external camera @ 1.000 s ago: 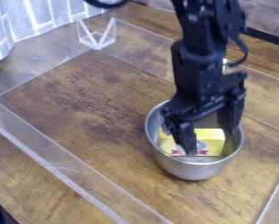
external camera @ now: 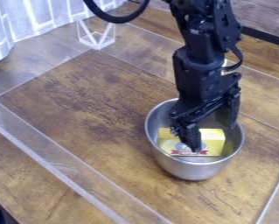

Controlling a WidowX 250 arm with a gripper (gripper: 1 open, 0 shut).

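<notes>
A metal bowl (external camera: 188,168) stands on the wooden table at the right of centre, with a yellow box (external camera: 205,145) lying inside it. The black robot gripper (external camera: 209,124) reaches down from the top over the bowl, its fingers apart at the bowl's opening, just above the box and partly hiding it. It looks open, with nothing clearly held between the fingers.
The wooden table (external camera: 83,105) is clear to the left. A small white wire frame (external camera: 94,33) stands at the back left near white curtains. A pale object behind the arm is mostly hidden.
The arm and gripper have shifted a little over the bowl. The bowl and box have stayed in place.
</notes>
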